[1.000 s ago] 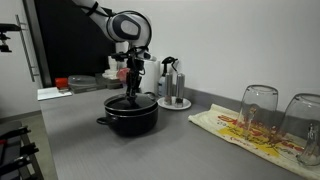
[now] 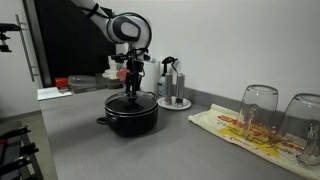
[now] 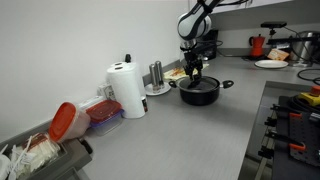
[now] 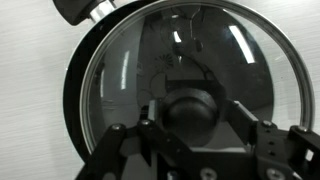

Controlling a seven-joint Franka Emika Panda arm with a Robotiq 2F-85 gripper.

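A black pot (image 2: 133, 124) with side handles stands on the grey table. Its glass lid (image 4: 120, 75) lies over the mouth, shifted to one side in the wrist view, where dark pot shows past the lid's left edge. At the lid's centre is a round black knob (image 4: 192, 112). My gripper is open right over this knob, one finger to either side of it. Whether the fingers touch the knob cannot be made out. From the side, the gripper (image 3: 196, 77) points straight down at the lid.
Behind the pot, a white plate (image 2: 175, 104) bears tall shakers. Two upturned glasses (image 2: 259, 108) rest on a patterned cloth (image 2: 225, 124) at the right. A white paper towel roll (image 3: 124, 90) and food tubs (image 3: 70, 121) line the wall. Bare table lies in front of the pot.
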